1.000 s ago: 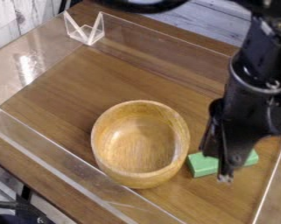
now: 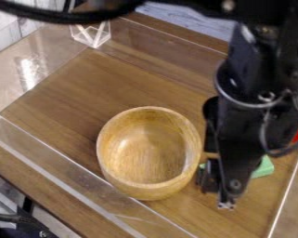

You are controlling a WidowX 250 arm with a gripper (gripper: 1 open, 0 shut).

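Observation:
A round wooden bowl (image 2: 148,149) stands empty on the wooden table. My black gripper (image 2: 219,178) is low at the bowl's right side, pointing down over a green block (image 2: 262,167), which it mostly hides. Whether the fingers stand apart or hold the block cannot be made out.
A small red object (image 2: 295,135) shows at the right edge behind the gripper. Clear plastic barriers run along the table's edges, with a clear bracket (image 2: 92,32) at the back left. The left half of the table (image 2: 83,88) is bare.
My gripper has moved a little left and down onto the green block, which is now more covered by it. The bowl has not moved.

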